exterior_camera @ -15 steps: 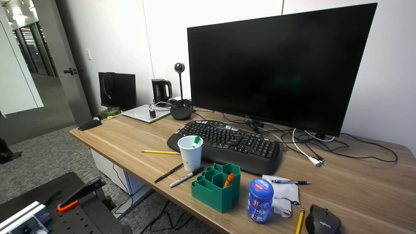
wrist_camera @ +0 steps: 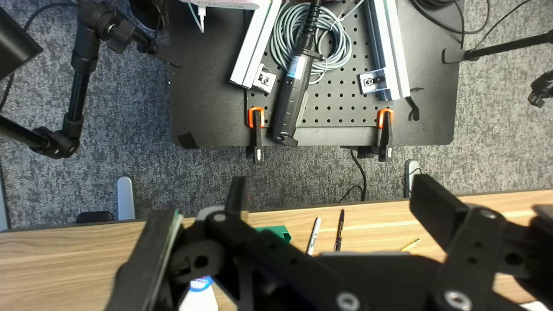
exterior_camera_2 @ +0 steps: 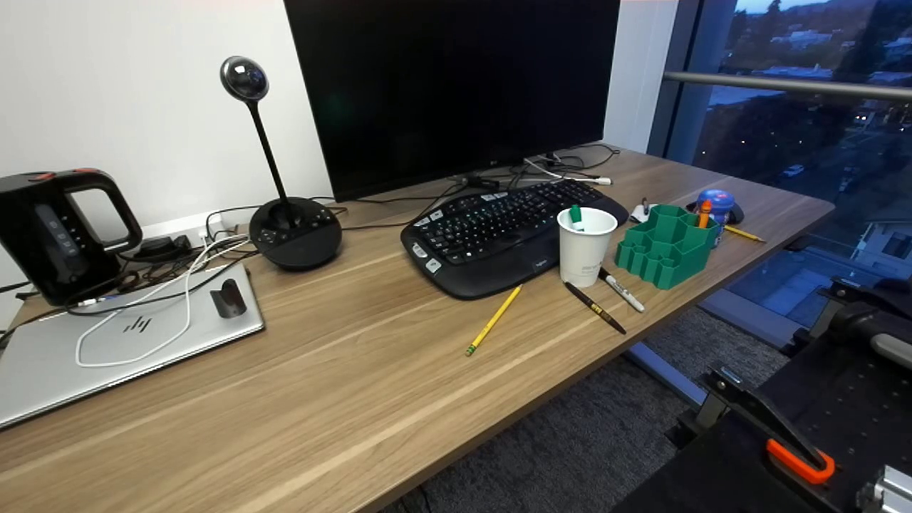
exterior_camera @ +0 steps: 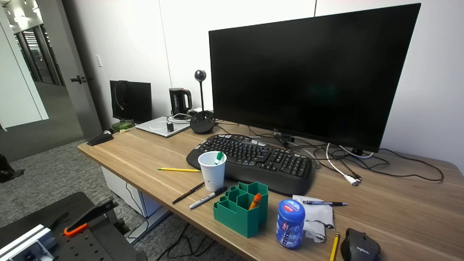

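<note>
My gripper stands open over the desk's front edge, its fingers wide apart with nothing between them; neither exterior view shows it. A white paper cup [exterior_camera: 213,174] stands upright, a green-capped marker [exterior_camera: 218,158] inside. Beside it lie a grey marker [exterior_camera: 207,198] and a black pen [exterior_camera: 188,193]. The green organizer [exterior_camera: 237,217] holds an orange marker [exterior_camera: 255,201]. To its right is a blue gum bottle [exterior_camera: 290,226]. One yellow pencil [exterior_camera_2: 494,320] lies left of the cup; another pencil [exterior_camera: 334,247] lies by the mouse. My gripper partly hides the organizer in the wrist view.
Behind the cup sits a black keyboard [exterior_camera: 256,161] under a large monitor [exterior_camera: 309,82]. A pen [exterior_camera: 325,203] rests on a grey cloth [exterior_camera: 319,215] near the mouse [exterior_camera: 360,245]. Webcam [exterior_camera_2: 295,231], laptop [exterior_camera_2: 162,325] and kettle [exterior_camera_2: 64,235] occupy the far left; the desk's front left is clear.
</note>
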